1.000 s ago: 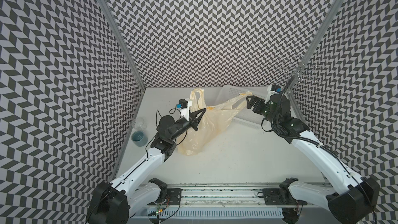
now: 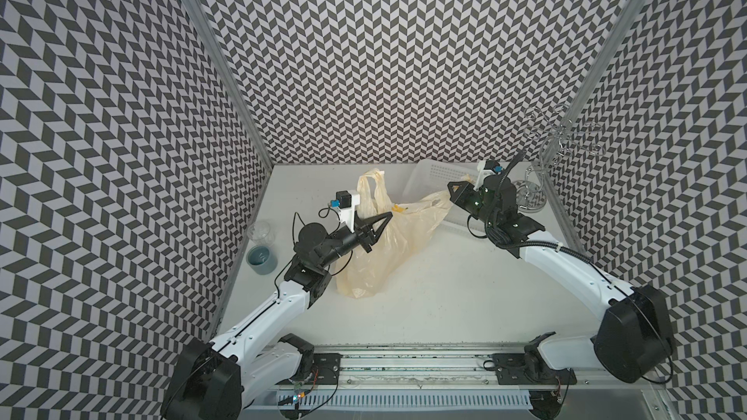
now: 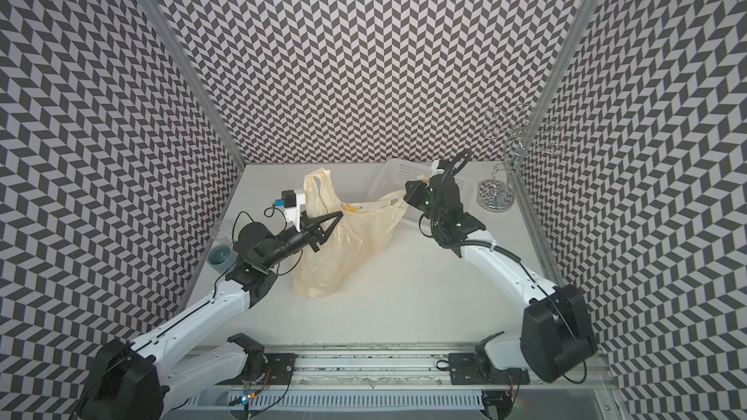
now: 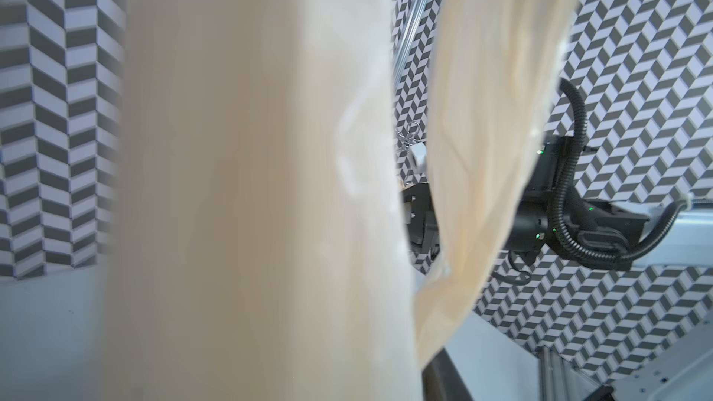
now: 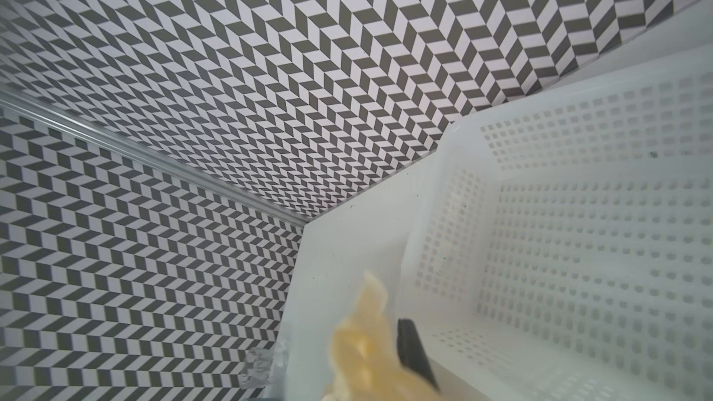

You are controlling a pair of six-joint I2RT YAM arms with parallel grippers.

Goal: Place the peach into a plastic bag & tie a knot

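The pale, see-through plastic bag hangs between my arms, one handle loop standing up at the left. My left gripper is in front of the bag, its fingers apart; in the left wrist view the bag film hides most of the fingers. My right gripper is shut on the bag's right handle, which is pulled toward it. Yellowish bunched plastic shows beside a dark finger in the right wrist view. A small orange-yellow patch shows at the bag's mouth; whether it is the peach I cannot tell.
A white perforated basket stands at the back, behind my right gripper. Farther right is a metal rack with a round base. A blue-green cup and a clear glass stand at the left edge. The front right tabletop is bare.
My right arm has moved left and inward, slackening the right handle. My left gripper has shifted slightly right, and the bag's bottom with it.
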